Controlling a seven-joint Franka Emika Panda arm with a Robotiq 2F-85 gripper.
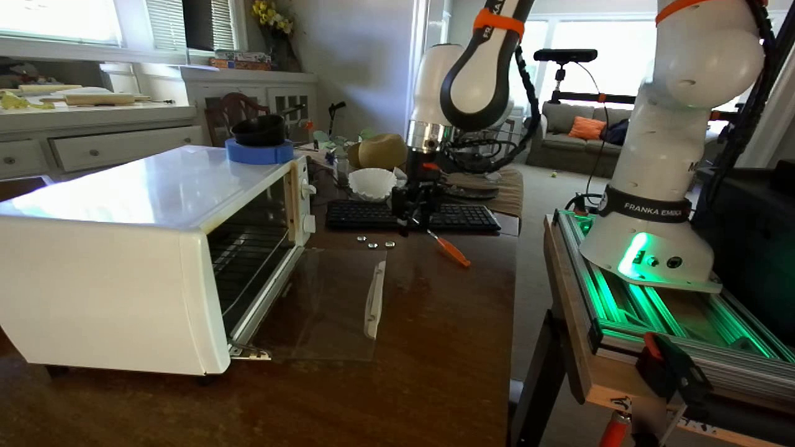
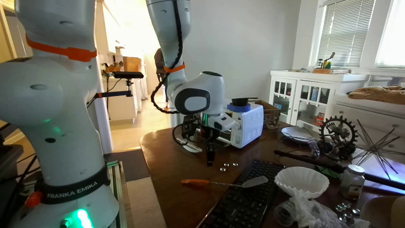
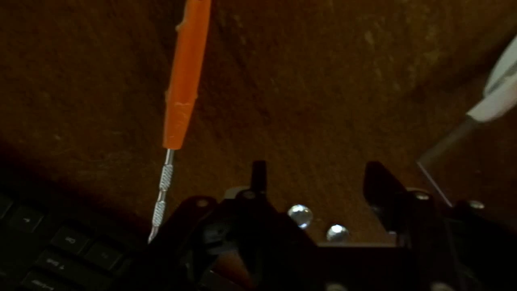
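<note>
My gripper is open over the table, its two dark fingers apart and nothing held between them. Beyond that gap in the wrist view lie shiny clear glass pieces; three show on the bare wood in exterior view 2. To the left in the wrist view is a spatula with an orange handle. Its slotted metal head rests over the black keyboard. In exterior view 1 the gripper hides that head, while the handle stays visible.
A white toaster oven stands with its glass door lowered, the door's handle towards the table's open side. A blue ring and black pan sit on top. Near the keyboard are a white fluted bowl and a jar. Foreground wood is clear.
</note>
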